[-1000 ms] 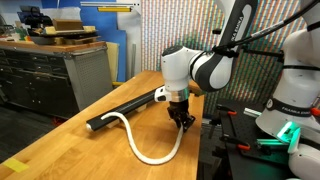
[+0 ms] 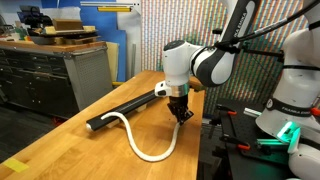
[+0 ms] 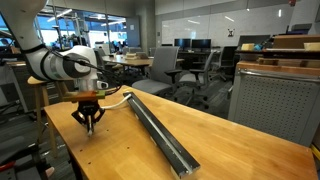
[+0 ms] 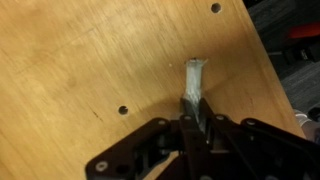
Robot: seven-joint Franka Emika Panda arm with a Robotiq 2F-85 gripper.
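A white rope or tube (image 2: 132, 146) lies on the wooden table in a curve, bending from the left toward the near side and up to the arm in exterior view 1. My gripper (image 2: 180, 119) is low over the table's right side, shut on one end of this white rope. In the wrist view a short pale piece of the rope (image 4: 194, 75) sticks out beyond the gripper. Exterior view 2 has the gripper (image 3: 91, 127) near the table's left edge, pointing down. The exact contact of the fingers is dark and blurred.
A long black rail (image 3: 162, 136) lies along the table behind the rope. The wooden table (image 3: 240, 122) is bare beyond the rail, and its near edge runs close to the arm. Small dark holes (image 4: 123, 110) dot the tabletop.
The gripper and the held rope end have shifted very slightly left in exterior view 1. The rest of the rope lies much as before.
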